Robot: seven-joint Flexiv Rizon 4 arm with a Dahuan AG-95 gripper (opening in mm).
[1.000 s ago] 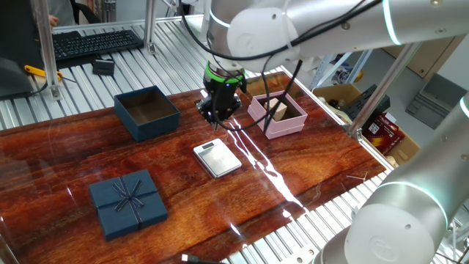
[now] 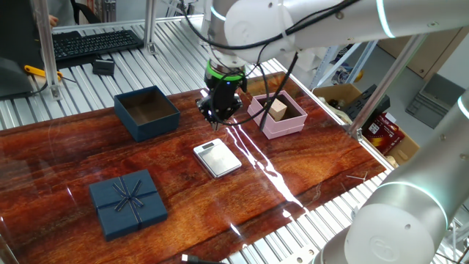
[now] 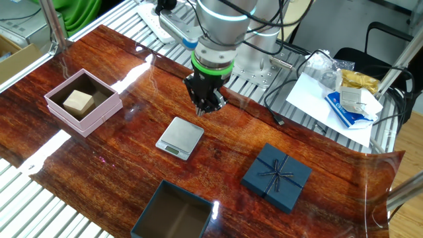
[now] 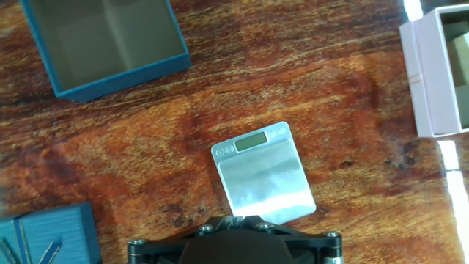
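Observation:
My gripper [image 3: 200, 111] hangs above the table, pointing down, its fingertips drawn together and nothing visible between them. In the wrist view only the top of the gripper shows at the bottom edge, overlapping the near end of a silver scale [image 4: 265, 180]. That scale [image 3: 180, 137] lies flat on the wood-look table, apart from the gripper. A wooden block [image 3: 78, 102] sits inside the open pink box [image 3: 99, 120]. The open dark blue box [image 2: 149, 127] is empty. A blue lid or closed box with a ribbon bow [image 2: 129, 204] lies on the table.
Bare wood-look tabletop [image 2: 190, 209] separates the boxes and the scale. Cables loop around my wrist. A white sheet with a blue packet [image 3: 347, 112] lies by the arm's base. A keyboard [image 2: 95, 45] is beyond the table's edge.
The arm and gripper have shifted very slightly, the arm a little up and to the left in exterior view 1. The boxes, block and scale have stayed in place.

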